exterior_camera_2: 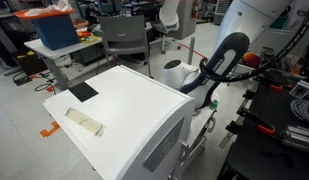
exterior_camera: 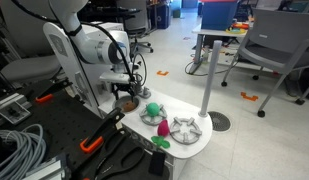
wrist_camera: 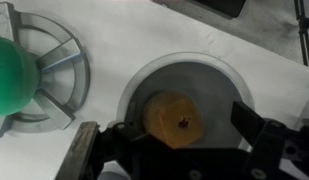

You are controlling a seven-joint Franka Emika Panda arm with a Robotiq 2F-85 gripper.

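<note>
An orange-brown blocky object (wrist_camera: 174,120) with a dark spot on top lies inside a round grey sink bowl (wrist_camera: 216,75). My gripper is directly above the bowl, its fingers apart and nothing seen between them; the dark fingers (wrist_camera: 78,150) reach in from the lower edge on either side of the object. In exterior view 1 the gripper (exterior_camera: 124,88) is low over the sink, partly covering it. The white panel hides most of the bowl area in exterior view 2.
A green ball (exterior_camera: 152,108) rests on a grey burner disc (exterior_camera: 151,118). Near the second burner (exterior_camera: 188,130) lies a pink-red round thing (exterior_camera: 163,128) with green leaves. A tap (exterior_camera: 139,78) stands behind the sink; a white post (exterior_camera: 212,76) rises at the right.
</note>
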